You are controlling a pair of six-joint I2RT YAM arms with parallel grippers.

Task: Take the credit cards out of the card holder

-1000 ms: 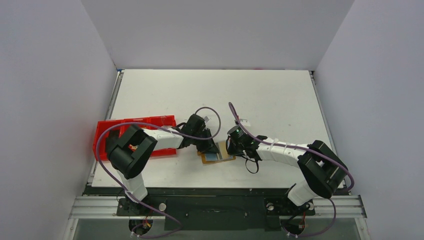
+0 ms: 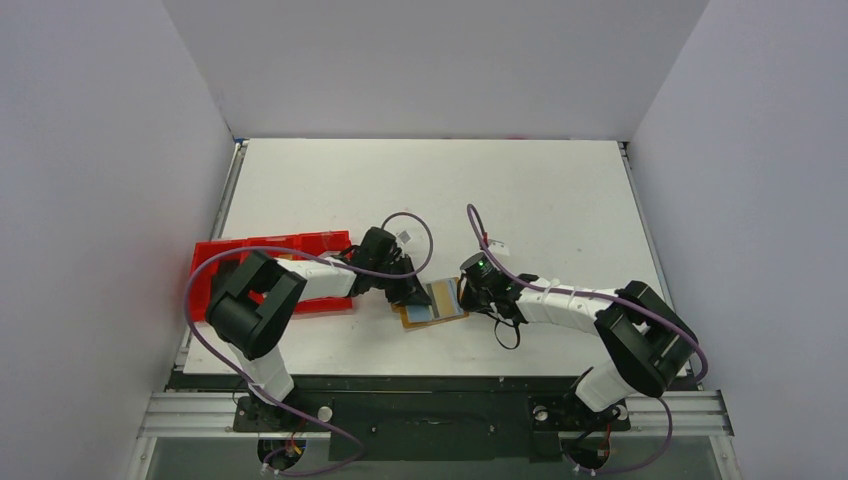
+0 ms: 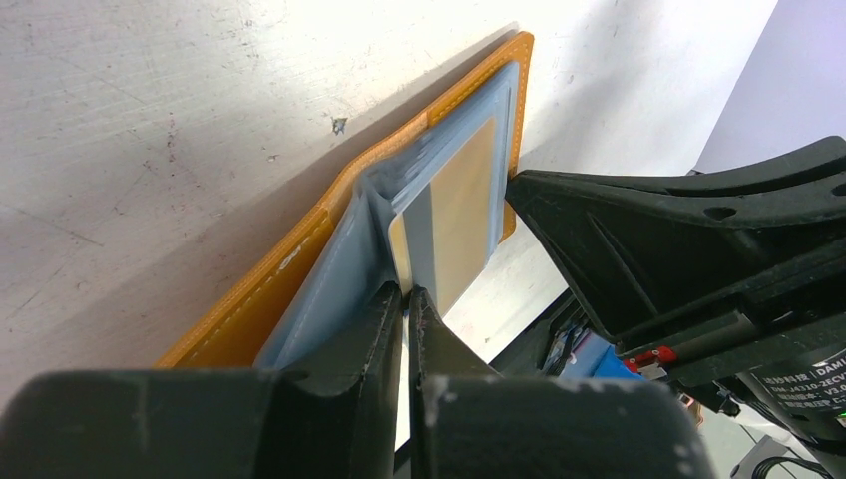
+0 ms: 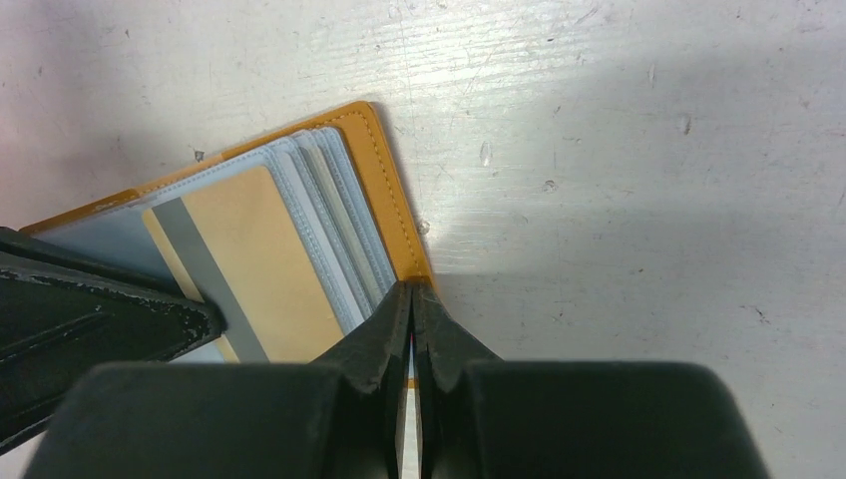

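Observation:
An orange-edged card holder (image 2: 421,325) lies open on the table, with bluish clear sleeves inside. In one sleeve sits a gold card (image 3: 463,215) with a grey stripe and a yellow end strip. At that yellow end my left gripper is shut, the card's edge running between its fingertips. My right gripper stands shut at the holder's right-hand orange border (image 4: 384,185), touching it. Whether the border is pinched or only pressed cannot be told. To the right of the gold card, the edges of more sleeves (image 4: 334,205) show; cards inside them cannot be made out.
A red compartmented tray (image 2: 208,280) stands at the table's left, beneath the left arm. Both arms' cables loop over the work area. The white table (image 2: 430,180) is clear behind the holder and toward the right.
My left gripper has shifted a little left, and the gold card with it. The holder has slid slightly left too. My right gripper has moved a little to the right along the holder.

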